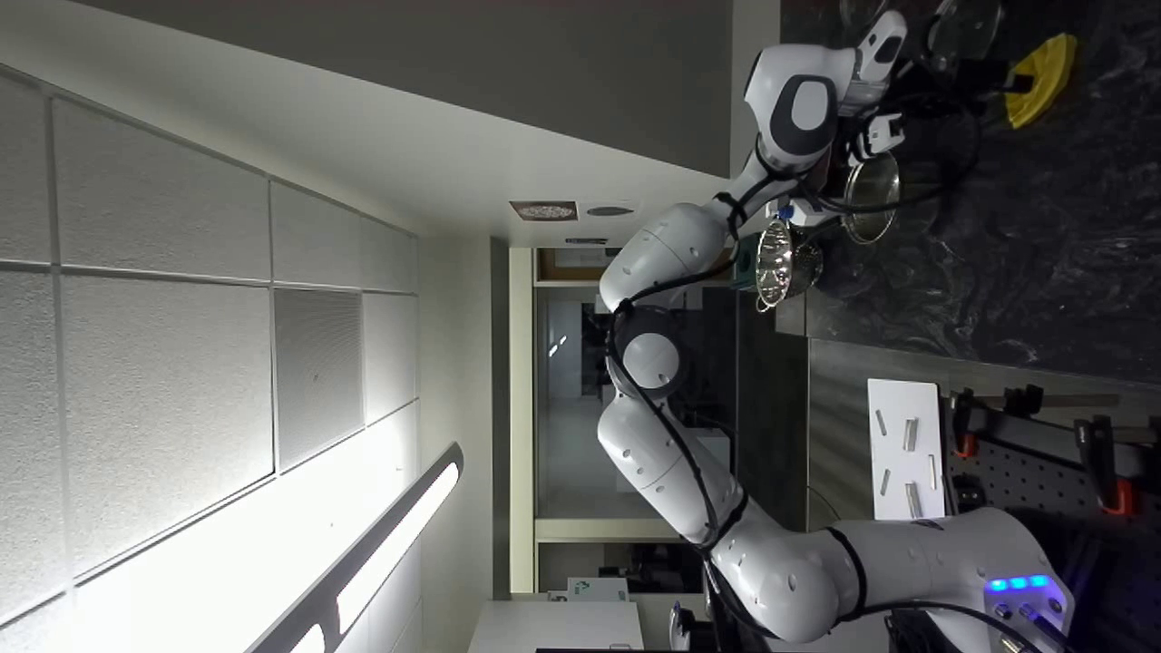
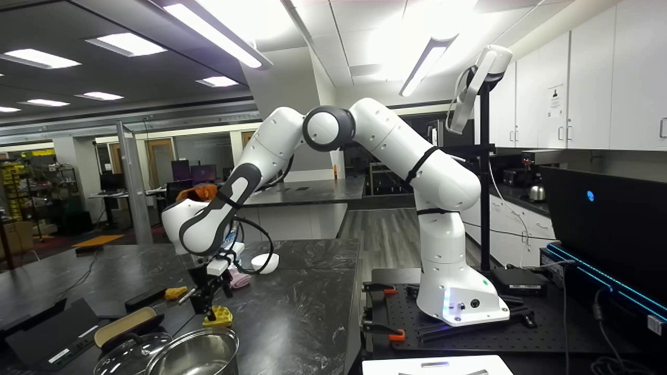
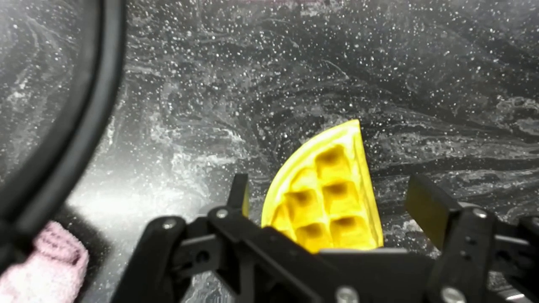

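Observation:
A yellow waffle wedge (image 3: 323, 202) lies on the dark marbled counter, its pointed corner facing the top of the wrist view. My gripper is open, one finger on either side of the wedge, with a gap showing at both sides. Exterior view 2 has the gripper (image 2: 206, 299) low over the waffle (image 2: 219, 317). From exterior view 1, which is turned sideways, a dark fingertip overlaps the edge of the yellow wedge (image 1: 1048, 82); whether it touches cannot be told.
A steel pot (image 2: 198, 355) stands close to the waffle, with a glass lid (image 2: 128, 357) beside it. Behind the gripper are a pink cloth (image 2: 238, 279) and a white bowl (image 2: 266, 263). A metal colander (image 1: 774, 265) stands near the counter's edge. Counter to the wedge's right is clear in exterior view 2.

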